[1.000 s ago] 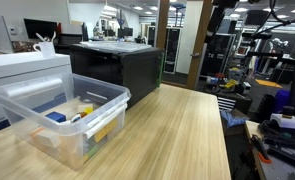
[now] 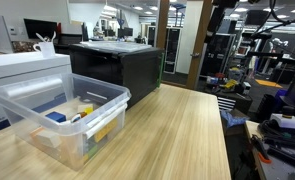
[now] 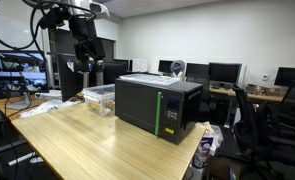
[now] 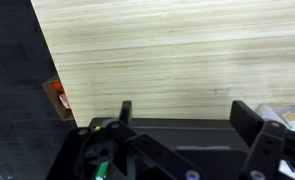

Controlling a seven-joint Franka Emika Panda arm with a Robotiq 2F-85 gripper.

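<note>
In the wrist view my gripper stands open, its two dark fingers wide apart with nothing between them. Below it lie bare wooden table (image 4: 177, 60) and the edge of the black microwave (image 4: 182, 130). Exterior view 2 has the gripper (image 3: 87, 66) high above the table's far left part, in front of the clear plastic bin (image 3: 99, 99). That bin (image 2: 62, 120) is open on the left in exterior view 1, with a blue item (image 2: 55, 117) and several other small things inside. Only part of the arm (image 2: 219, 40) shows there, at the upper right.
The microwave (image 3: 157, 105) stands at the table's back edge, papers (image 3: 152, 79) on top. A white mug (image 2: 44, 48) with utensils is behind the bin. An office chair (image 3: 257, 125) is beyond the table. Most of the tabletop (image 2: 167, 135) is clear.
</note>
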